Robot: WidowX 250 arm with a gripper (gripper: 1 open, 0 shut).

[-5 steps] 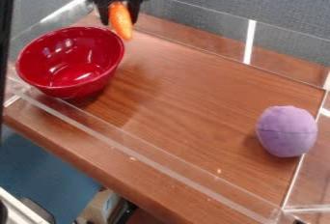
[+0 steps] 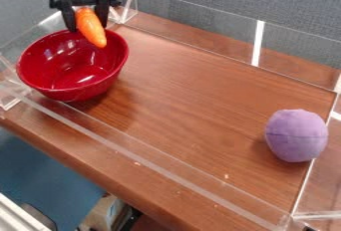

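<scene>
My black gripper (image 2: 83,6) is at the top left, shut on an orange carrot-like object (image 2: 91,28) that hangs tilted downward over the back rim of a red bowl (image 2: 67,71). The bowl sits at the left end of the wooden table (image 2: 173,125). A purple fuzzy ball (image 2: 296,133) rests at the right side of the table.
Clear plastic edging runs along the table's borders. A grey wall (image 2: 240,6) stands behind. The middle of the table is bare. Below the front left edge, blue floor shows.
My gripper has moved left with the orange object, from behind the bowl's right part to above the bowl's back rim. The bowl and ball look unmoved.
</scene>
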